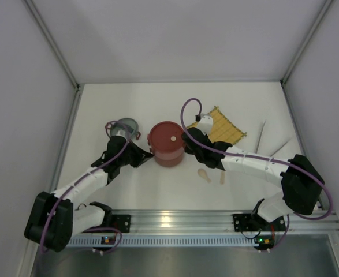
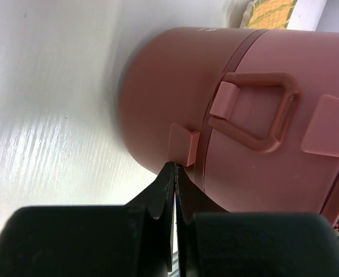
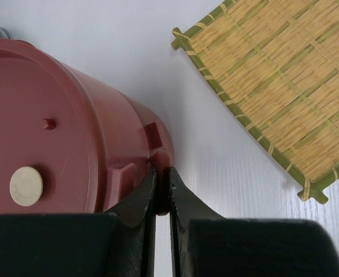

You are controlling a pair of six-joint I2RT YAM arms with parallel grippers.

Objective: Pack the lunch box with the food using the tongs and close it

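The round red lunch box [image 1: 166, 138] stands at the middle of the table, its lid with a pale knob [image 3: 26, 186] and side latches. My left gripper is shut, its tips at a small tab [image 2: 182, 144] on the box's side, below a handle-like clasp [image 2: 254, 112]; nothing shows between its fingers. On the opposite side, my right gripper is shut on a red latch of the lunch box.
A bamboo mat [image 3: 285, 75] lies behind and right of the box. A grey lid-like dish [image 1: 129, 124] sits to the left. A wooden spoon [image 1: 204, 174] and other utensils lie to the right.
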